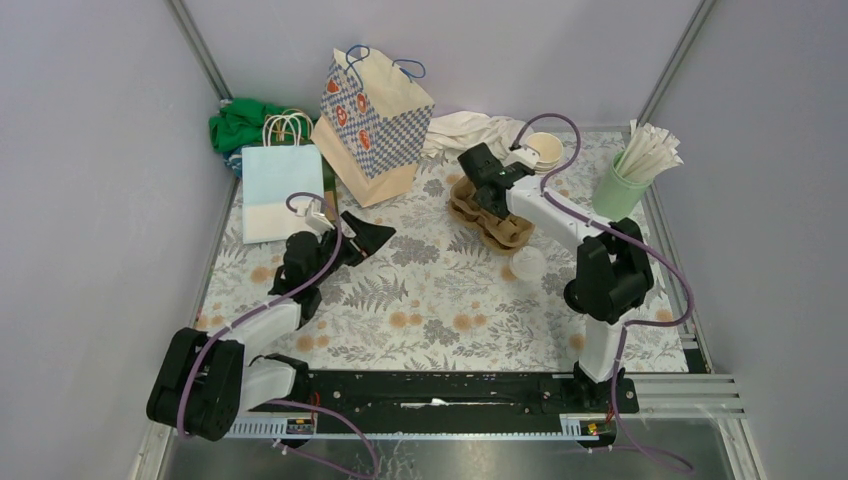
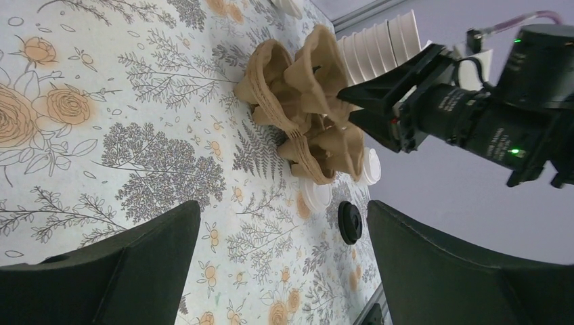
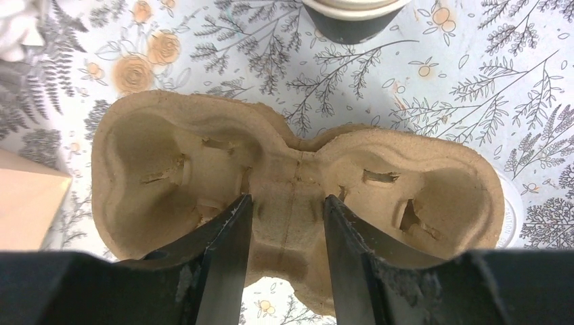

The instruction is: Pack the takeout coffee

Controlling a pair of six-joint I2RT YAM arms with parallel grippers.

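Two brown pulp cup carriers are at the centre-right of the table. My right gripper is shut on the middle ridge of one, between the two cup pockets; the left wrist view shows this carrier lifted over the other beneath (image 2: 315, 74). My left gripper stands open over the left of the table, empty. A paper bag with blue checks (image 1: 385, 130) stands at the back, stacked cups (image 1: 543, 145) sit behind the carriers, and a clear lid (image 1: 527, 264) lies in front of them.
Light blue and white bags (image 1: 280, 190) lie at the back left, a green cloth (image 1: 235, 125) behind them. A green holder of wrapped items (image 1: 620, 190) stands at the back right. The front middle of the table is clear.
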